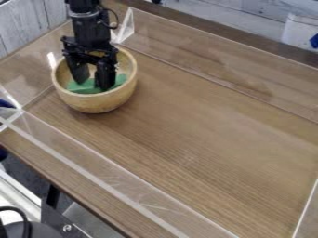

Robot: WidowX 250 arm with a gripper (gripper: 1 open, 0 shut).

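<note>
A wooden bowl (97,100) sits on the table at the upper left, with a green object (114,80) inside it. The black gripper (92,72) reaches down into the bowl from the top of the view, over the green object, which it partly hides. Whether the fingers hold anything cannot be told.
The wide wooden table top (199,139) is clear to the right and front. A white container (300,30) stands at the upper right edge. A clear plastic barrier runs along the table's left side, and dark cables lie at the lower left.
</note>
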